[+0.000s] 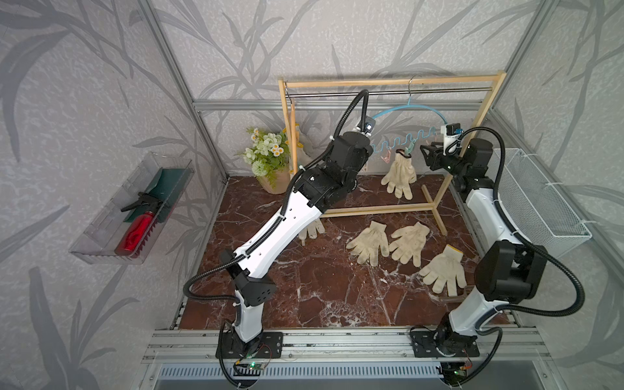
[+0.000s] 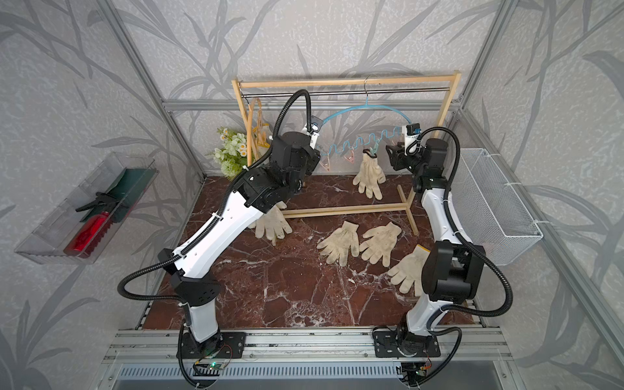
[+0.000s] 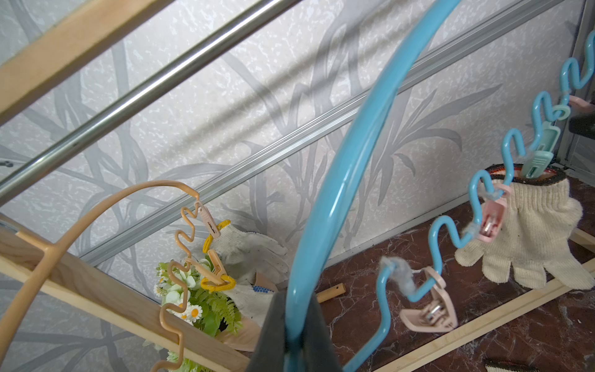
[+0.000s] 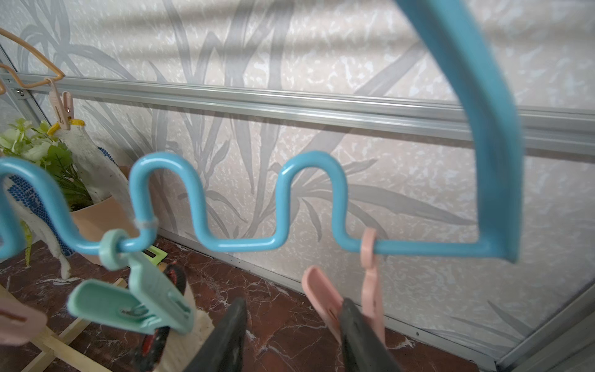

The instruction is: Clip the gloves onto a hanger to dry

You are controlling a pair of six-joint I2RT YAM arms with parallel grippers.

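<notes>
A glove hangs from a green clip on the blue hanger. My left gripper is shut on the hanger's curved arch. My right gripper faces the lower bar at a pink clip; its blurred fingertips stand apart, nothing clearly between them. Loose gloves lie on the table, others beside them. An orange hanger at the left holds yellow-cuffed gloves in clips.
The wooden rack spans the back. A flower pot stands at back left, a wire basket at right, a plastic bin at left. The table's front is clear.
</notes>
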